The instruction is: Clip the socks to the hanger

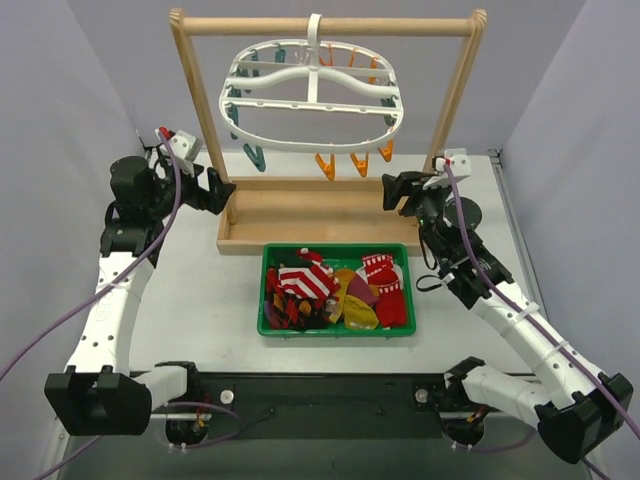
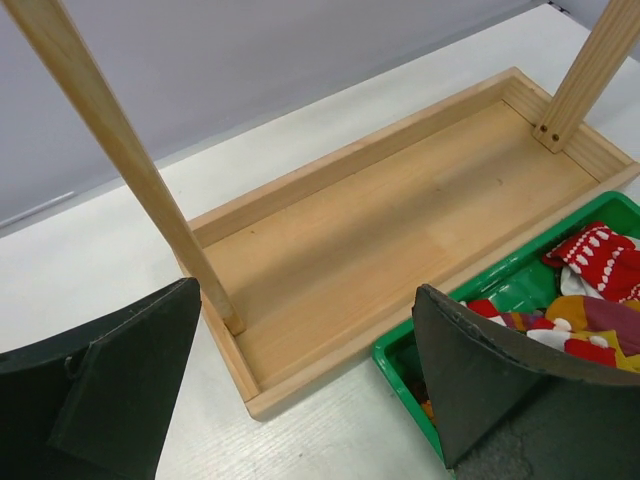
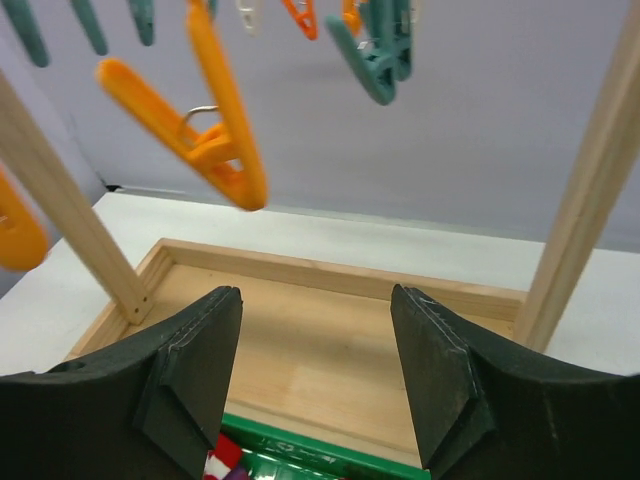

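Note:
In the top view a white oval hanger with teal clips and orange clips hangs from a wooden frame. Below it, a green tray holds socks, mostly red, striped and yellow. My left gripper is left of the frame's base, open and empty, the tray at its lower right in the left wrist view. My right gripper is at the right, below the hanger's orange clips, its fingers apart with nothing between them.
The wooden base box behind the tray is empty. White table is clear on either side of the tray. Frame posts stand close to both grippers.

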